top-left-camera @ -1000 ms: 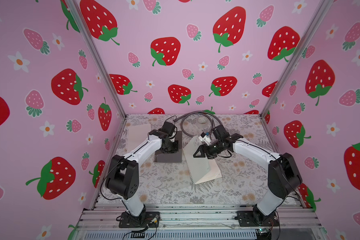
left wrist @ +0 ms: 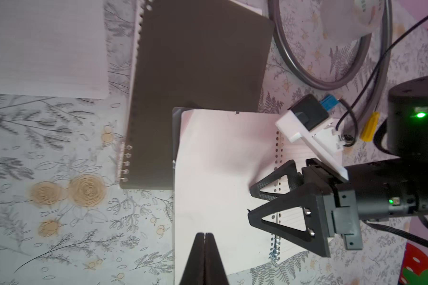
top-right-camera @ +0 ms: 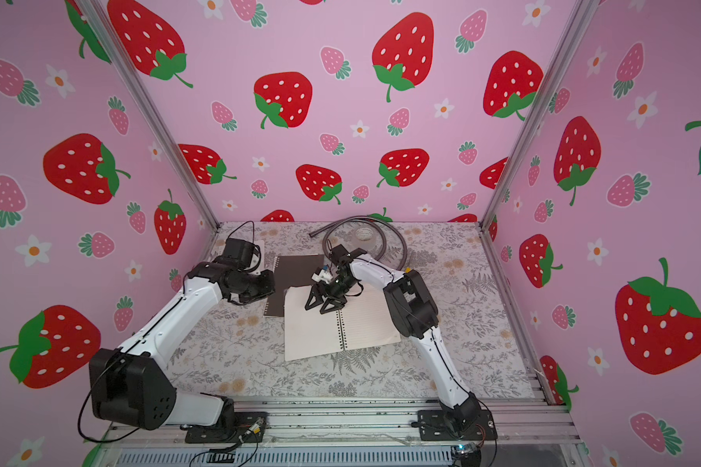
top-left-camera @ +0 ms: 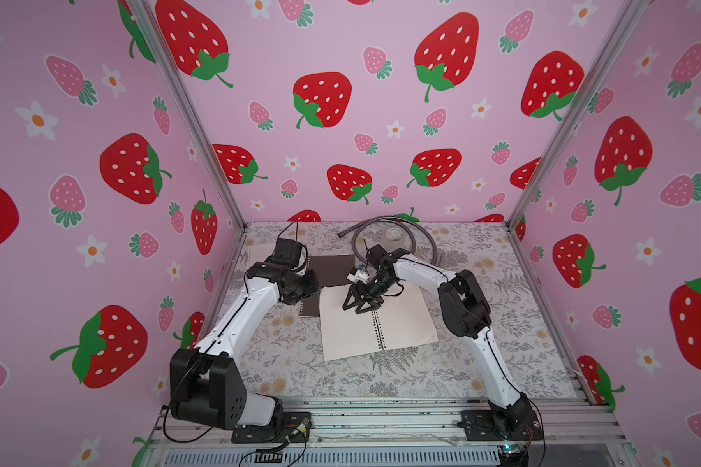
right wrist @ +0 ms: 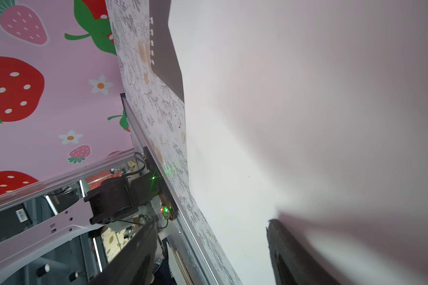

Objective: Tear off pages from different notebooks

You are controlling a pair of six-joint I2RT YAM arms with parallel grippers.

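Observation:
A white spiral notebook [top-left-camera: 401, 327] lies opened flat at the table's middle, its left page [left wrist: 209, 228] blank, the right one lined. My right gripper stands open just over the left page near the spiral, nothing seen between its fingers; the page fills much of the right wrist view. Beneath the notebook's upper left lies a dark grey spiral notebook [left wrist: 195, 57]. A loose-looking lined sheet [left wrist: 42, 47] lies farther left. My left gripper hangs shut left of the open notebook, nothing showing between its fingers.
A coiled grey hose [top-left-camera: 432, 241] and a translucent container [left wrist: 347, 14] lie at the back. The floral tabletop [top-left-camera: 522, 327] is clear at the right and along the front. Both arms are close to the notebooks.
The white notebook has swung open, its page now lying flat to the left. My right gripper moved left with it; my left gripper moved back to the left, off the grey notebook.

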